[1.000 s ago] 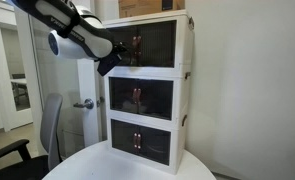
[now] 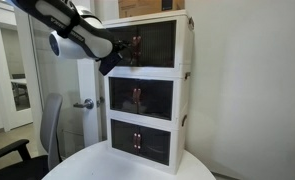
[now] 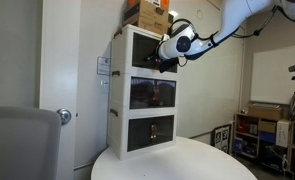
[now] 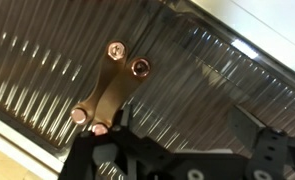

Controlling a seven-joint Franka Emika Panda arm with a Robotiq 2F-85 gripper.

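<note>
A white three-tier cabinet (image 2: pixel 184 78) with dark ribbed doors stands on a round white table (image 2: pixel 87 165). My gripper is open in front of the top tier, with nothing between its fingers. In the wrist view the two brown leather handles (image 4: pixel 110 82) with copper studs lie up and left of the fingers, apart from them. Both top doors (image 2: pixel 155 44) look shut. The middle doors (image 2: pixel 127 95) and bottom doors (image 2: pixel 154 144) are shut too, each pair with reddish handles at its centre. In exterior view 2, the arm partly covers the top tier (image 3: pixel 142 48).
Cardboard boxes (image 3: pixel 147 17) sit on top of the cabinet. An office chair (image 2: pixel 49 130) stands left of the table, near a door with a metal handle (image 2: pixel 84 103). The tabletop in front of the cabinet is clear. A shelf with boxes (image 3: pixel 267 130) stands far right.
</note>
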